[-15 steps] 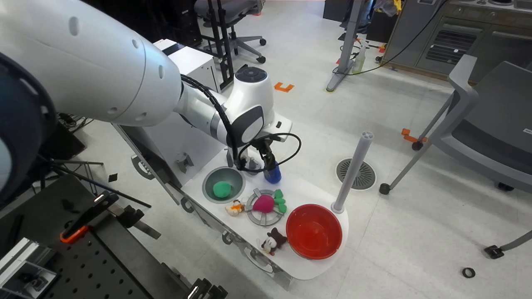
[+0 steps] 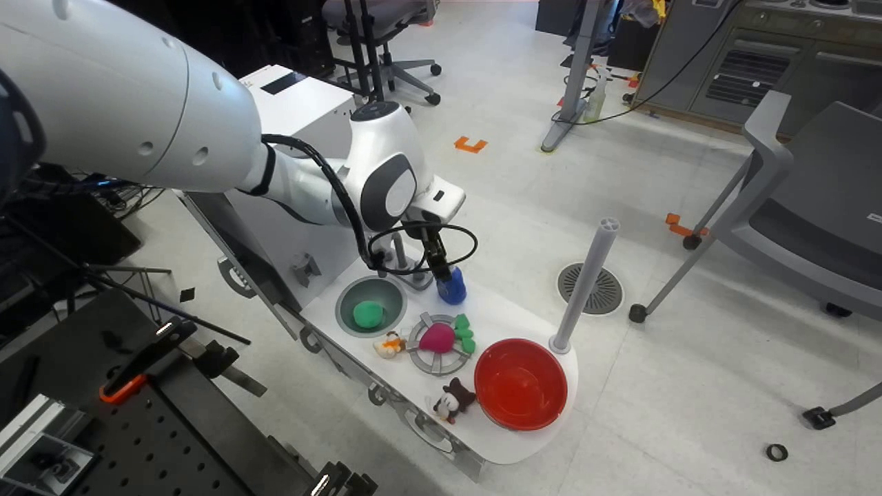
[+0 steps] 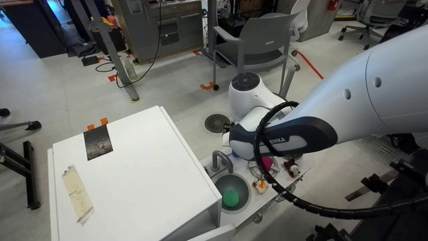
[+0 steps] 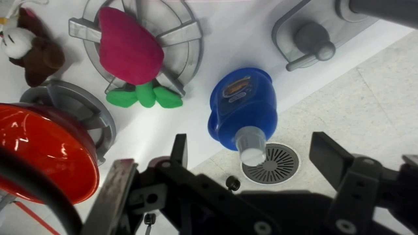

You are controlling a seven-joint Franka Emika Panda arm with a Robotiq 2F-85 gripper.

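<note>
A blue bottle (image 4: 245, 105) with a grey cap stands near the back edge of the white counter (image 2: 504, 310). In the wrist view the bottle appears ahead of my open gripper, between the lines of its two fingers, and neither finger seems to touch it. From exterior view 1, my gripper (image 2: 446, 277) is close by the bottle (image 2: 452, 289) and partly covers it. The arm hides nearly all of the gripper in exterior view 2, where only a sliver of blue shows.
A pink plush with green leaves (image 4: 131, 49) lies on a burner, near a red bowl (image 2: 521, 384) and a mouse plush (image 2: 455, 399). The grey sink (image 3: 243, 184) holds a green item (image 3: 230, 198). A faucet (image 3: 221, 159) and a grey post (image 2: 585, 285) rise from the counter.
The arm and gripper have shifted left and slightly up in exterior view 1. The blue bottle, the bowl and the plush toys have stayed where they were.
</note>
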